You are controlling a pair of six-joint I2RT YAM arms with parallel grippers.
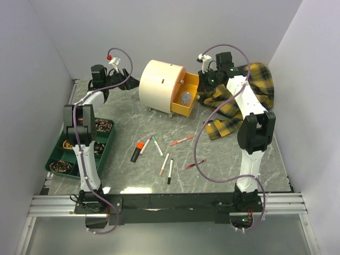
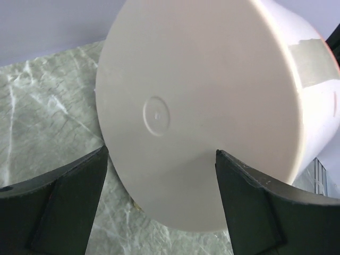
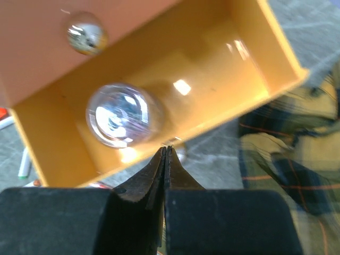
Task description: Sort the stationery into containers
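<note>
A cream drum-shaped cabinet (image 1: 159,85) stands at the back with its orange drawer (image 1: 182,109) pulled out to the right. A clear round container (image 3: 119,115) sits in that drawer. My left gripper (image 1: 135,82) is open at the cabinet's left side; its round end face (image 2: 186,117) fills the left wrist view. My right gripper is shut by the drawer's outer wall, nothing visible between its fingers. On the table lie an orange-and-black marker (image 1: 137,152), a green pen (image 1: 158,146), red pens (image 1: 183,140) and several other pens.
A green compartment tray (image 1: 108,151) with dark contents stands at the left, under the left arm. A yellow-and-black plaid cloth (image 1: 234,109) lies crumpled at the back right. Bare table (image 1: 234,159) shows at the front right.
</note>
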